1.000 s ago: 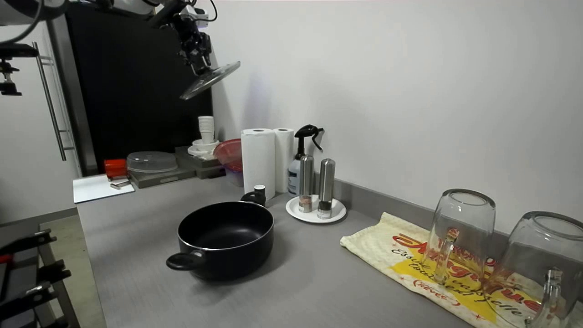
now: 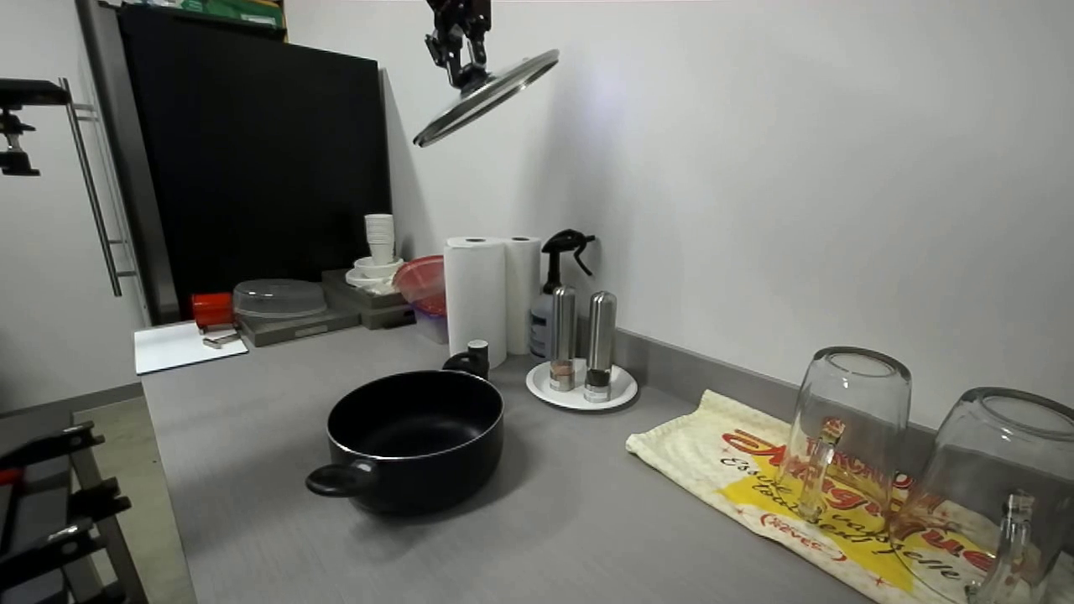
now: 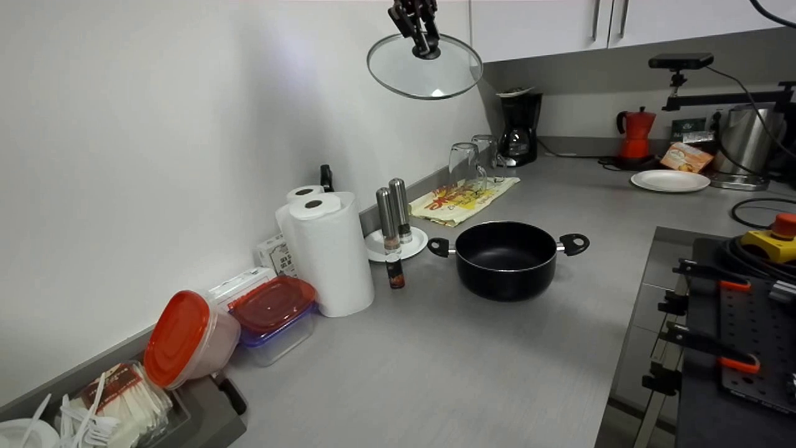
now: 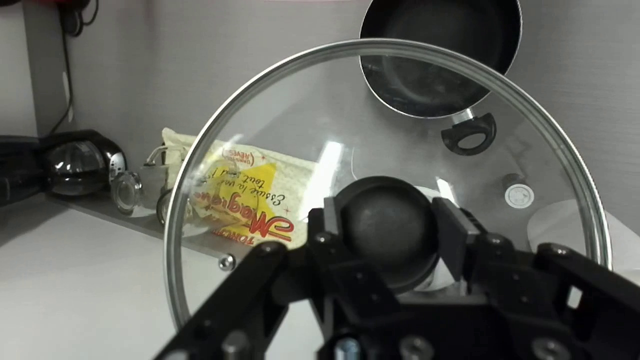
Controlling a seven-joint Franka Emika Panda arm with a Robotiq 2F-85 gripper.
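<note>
My gripper is shut on the round black knob (image 4: 388, 231) of a glass lid (image 2: 490, 97), one finger on either side of it. Tilted, the lid hangs high in the air near the wall, well above the counter. In exterior view 2 my gripper (image 3: 425, 48) grips it from above, and the metal rim shows all round the lid (image 3: 425, 78). An uncovered black pot (image 2: 414, 433) with two handles stands on the counter, lower and apart from the lid. Through the glass in the wrist view, part of the pot (image 4: 444, 36) appears toward the top.
Paper towel rolls (image 2: 475, 302), a spray bottle (image 2: 540, 322) and two mills on a white plate (image 2: 616, 391) stand along the wall. Upturned glass mugs (image 2: 851, 433) rest on a printed cloth (image 2: 745, 473). Counter space in front of the pot is clear.
In exterior view 1 my gripper and the lid have moved right and up, out over the mills' side of the wall. The pot has stayed in place.
</note>
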